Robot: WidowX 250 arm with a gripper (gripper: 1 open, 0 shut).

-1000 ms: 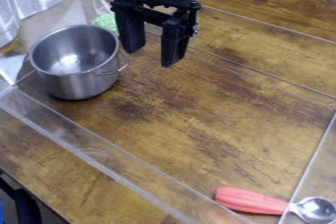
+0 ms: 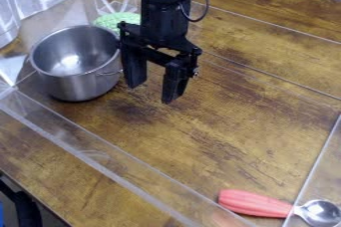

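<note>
My black gripper (image 2: pixel 152 70) hangs over the wooden table at the upper middle, its two fingers spread apart with nothing visible between them. Just left of it stands a steel pot (image 2: pixel 74 64). At the lower right lies a spoon with a red handle (image 2: pixel 256 202) and a metal head (image 2: pixel 318 212), well away from the gripper.
A green object (image 2: pixel 115 20) sits behind the pot, partly hidden by the arm. Clear plastic edges run along the left and right of the table (image 2: pixel 246 112). The middle and right of the wood are otherwise bare.
My gripper has come downward in the view, lower beside the pot. The pot and the spoon have not moved.
</note>
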